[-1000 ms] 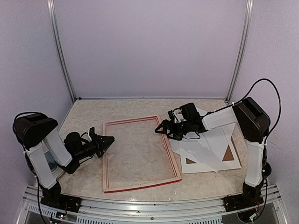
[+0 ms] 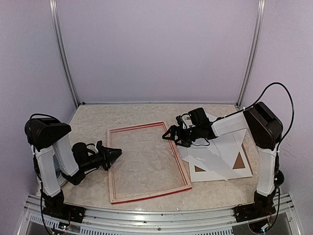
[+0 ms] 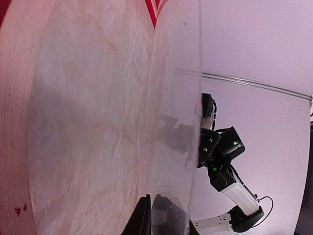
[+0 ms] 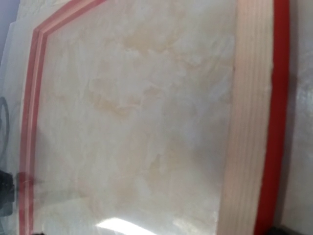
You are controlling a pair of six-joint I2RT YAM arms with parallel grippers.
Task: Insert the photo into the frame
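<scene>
The frame (image 2: 183,169), pale wood with a red outer edge, lies in the middle of the table with a clear sheet (image 2: 142,161) over it. My left gripper (image 2: 115,153) is at its left side, shut on the clear sheet (image 3: 173,88), which rises from between the fingertips in the left wrist view. My right gripper (image 2: 171,134) hangs open over the frame's upper right corner; the right wrist view shows the red-edged rail (image 4: 249,117) and the clear sheet beneath it.
White boards with brown corner pieces (image 2: 215,161) lie to the right, partly under the right arm. The table's back strip (image 2: 112,112) is clear.
My left gripper has moved slightly right, and the frame's near edge has shifted slightly toward the front. The right arm has not moved.
</scene>
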